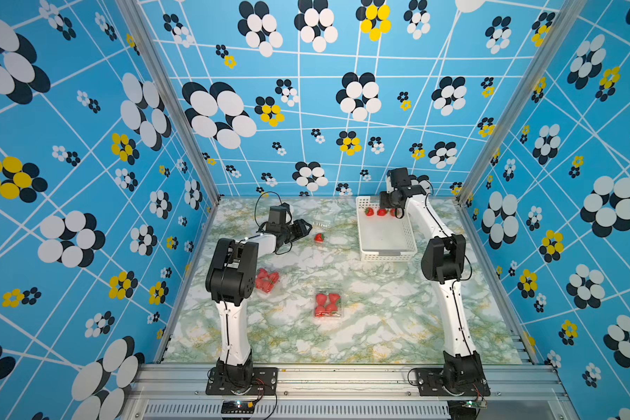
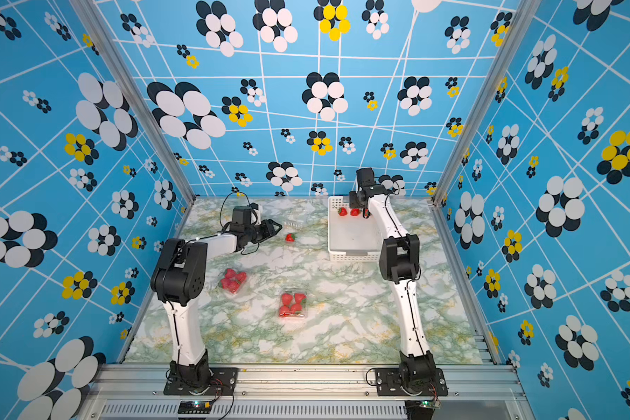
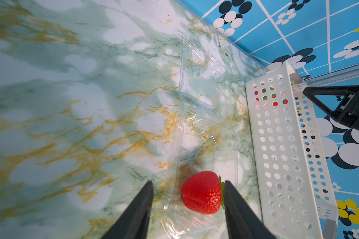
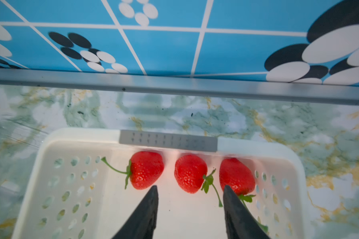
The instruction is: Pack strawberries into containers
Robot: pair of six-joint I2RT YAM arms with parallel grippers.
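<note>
A white perforated basket (image 1: 387,238) stands at the back right, holding three strawberries (image 4: 144,170) along its far end. My right gripper is above them, fingers apart with nothing held. My left gripper is open over a clear container holding one strawberry (image 3: 201,191), with its open, empty lid just beyond it. Two clear containers filled with strawberries, one at the left (image 1: 266,280) and one at front middle (image 1: 327,304), rest on the marble table.
Bare table (image 2: 343,315) spans the front right and the area between the containers. Patterned blue walls and metal rails enclose the table, close behind the basket's far end.
</note>
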